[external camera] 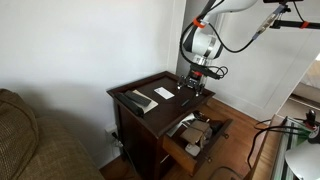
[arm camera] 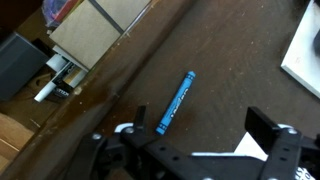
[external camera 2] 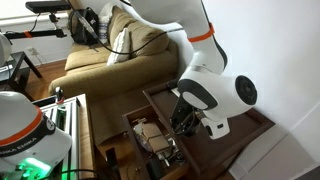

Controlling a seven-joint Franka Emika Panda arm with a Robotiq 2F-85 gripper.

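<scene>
In the wrist view a thin blue stick, maybe a pen or marker (arm camera: 177,102), lies on the dark brown tabletop (arm camera: 215,45). My gripper stands open above it, its two dark fingers wide apart with nothing between them. The stick runs up from the gripper's body into the gap, nearer the left finger. In the first exterior view the gripper (external camera: 192,84) is low over the right part of the dresser top. Seen from the second exterior view, the arm hides much of the gripper and the stick.
Below the top's front edge, an open drawer (external camera: 187,148) holds several mixed items, among them a white-tipped object (arm camera: 50,85). White paper (external camera: 163,93) and a light book-like item (external camera: 140,101) lie on the top. A wall stands behind the dresser.
</scene>
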